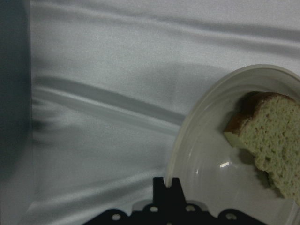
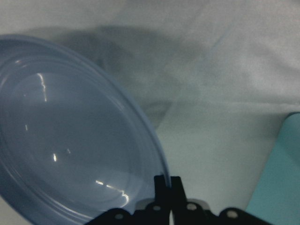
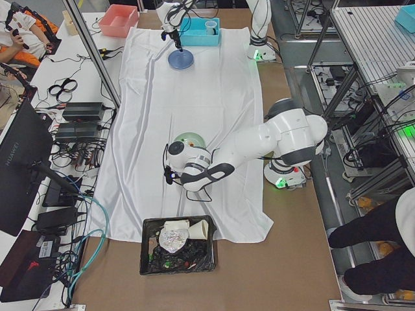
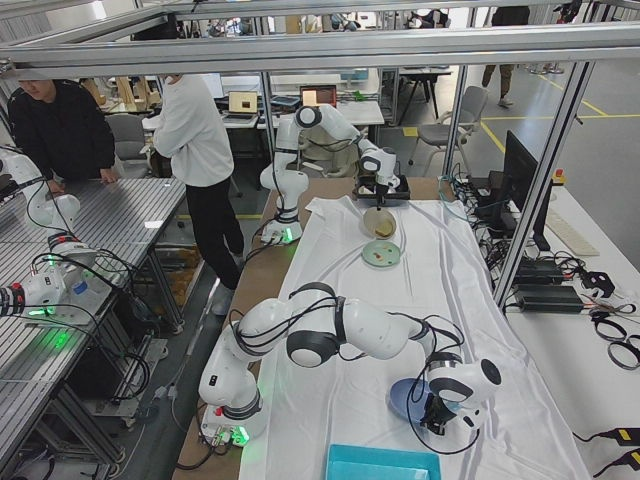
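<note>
My left gripper is shut on the rim of a pale bowl (image 4: 374, 224) holding a bread slice (image 1: 267, 140), beside the green plate (image 4: 382, 258). In the camera left view the arm hides the bowl and part of the plate. At the other end of the cloth, my right gripper is at the rim of the blue plate (image 2: 75, 126), apparently shut on it.
A turquoise bin (image 3: 201, 39) with a cup stands beside the blue plate. A black crate (image 3: 155, 259) of assorted items sits at the opposite end. The middle of the white cloth (image 3: 168, 103) is clear.
</note>
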